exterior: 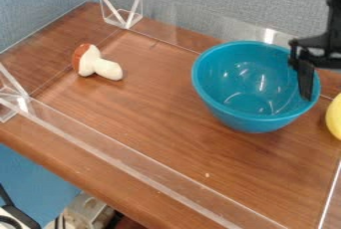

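Note:
A black gripper [306, 56] is at the right edge, partly out of frame, with its fingers just above the right rim of a teal bowl [253, 99]; it is open, and nothing shows between the visible fingers. The bowl looks empty. A white mushroom-shaped toy with an orange-red cap [100, 66] lies on the wooden table at the left.
A yellow object [334, 117] sits right of the bowl, cut off by the frame. Clear plastic barriers line the table [147, 153] edges, with clear brackets at the back left and left front. The table's middle is bare.

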